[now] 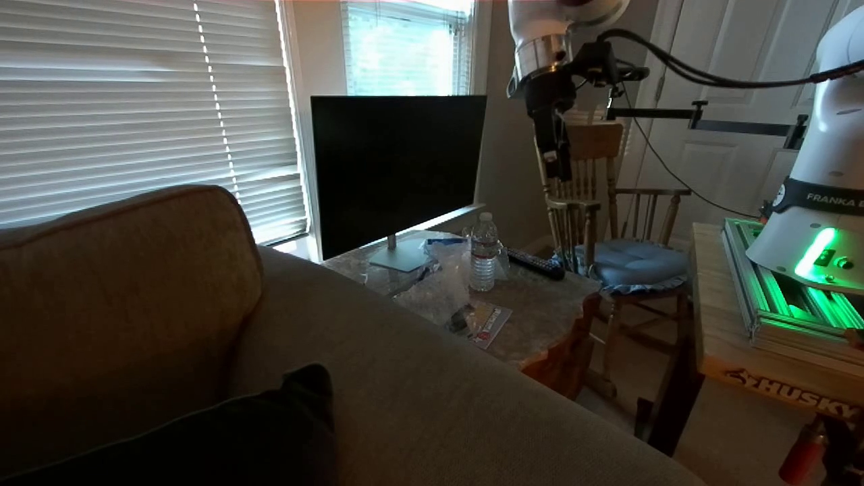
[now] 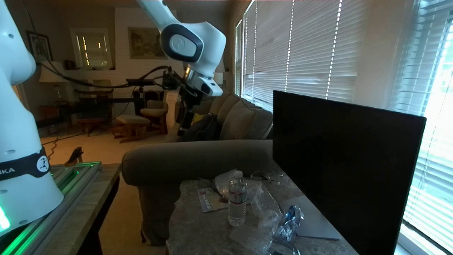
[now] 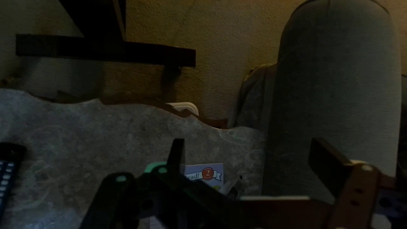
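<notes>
High above the stone-topped side table [image 1: 534, 320] hangs my gripper, open and empty. In the wrist view its two dark fingers stand wide apart, one over the table and one over the sofa arm. On the table a clear water bottle [image 2: 237, 199] stands upright, capped, well below my gripper. Crumpled clear plastic [image 2: 265, 208] lies around it. A booklet [image 3: 206, 172] with a red "2" badge is partly hidden behind the left finger. The black remote [image 1: 534, 263] rests behind the bottle in the first exterior view.
A large black monitor [image 2: 339, 165] stands on the table on the window side. The sofa arm [image 2: 199, 155] borders the table. A wooden chair [image 1: 579, 166] with a blue cushion is behind. Shiny foil [image 2: 292, 223] lies near the monitor base. Bare tabletop shows at the table's wavy edge.
</notes>
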